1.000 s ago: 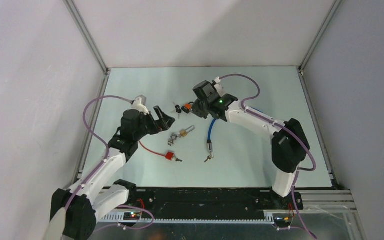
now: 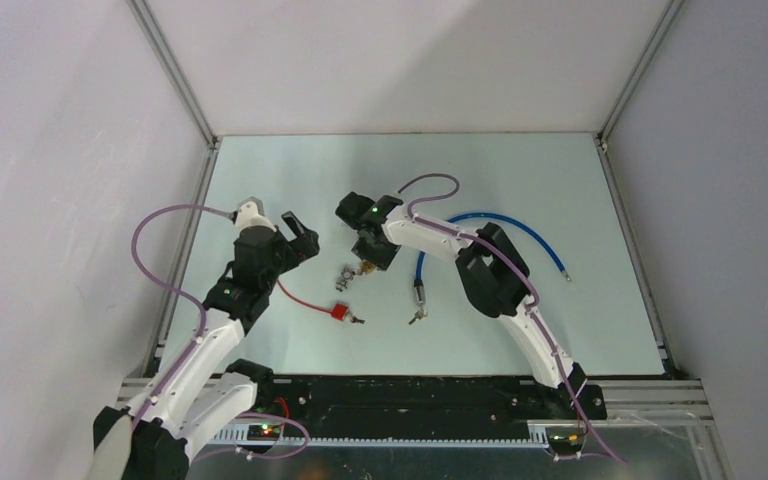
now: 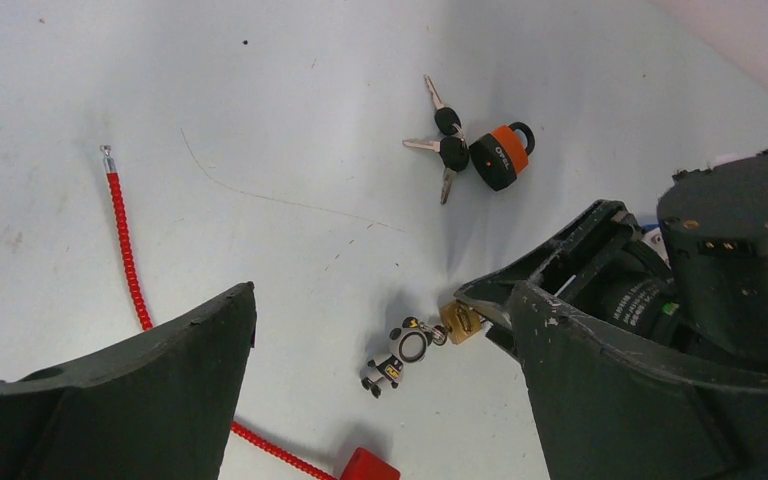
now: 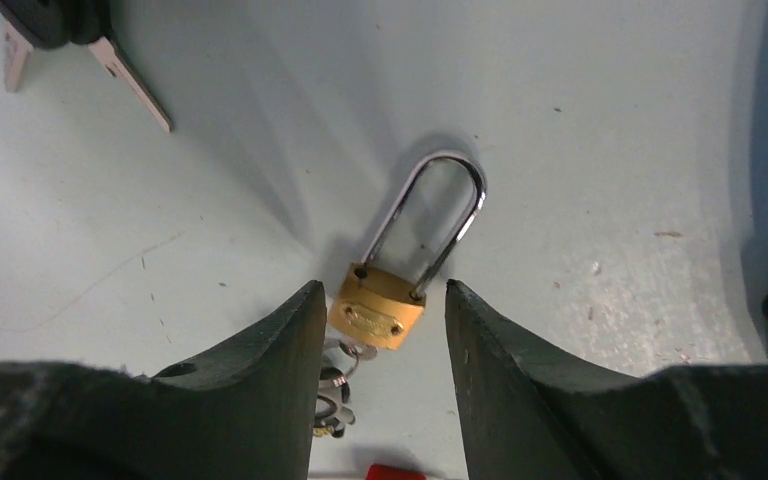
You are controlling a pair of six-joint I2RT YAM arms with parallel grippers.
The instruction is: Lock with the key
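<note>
A brass padlock (image 4: 376, 306) with a long steel shackle lies flat on the table; in the right wrist view it sits between the spread fingers of my right gripper, which is open just above it. The key bunch with an astronaut-like charm (image 3: 388, 362) touches the brass body's lower end. My left gripper hangs to the left, open and empty, with the charm and padlock visible beyond its fingertips. In the top view the right arm hides most of the padlock (image 2: 366, 268). Whether a key is in its slot cannot be seen.
A black-orange lock (image 3: 501, 157) with loose keys (image 3: 448, 123) lies behind the padlock. The red cable lock (image 2: 339, 312) is in front, and the blue cable lock (image 2: 528, 229) curves to the right. Bare table lies at the front right.
My right gripper has come left and down from above the black-orange lock's right side to over the padlock. My left gripper has drawn back to the left. The locks have stayed put.
</note>
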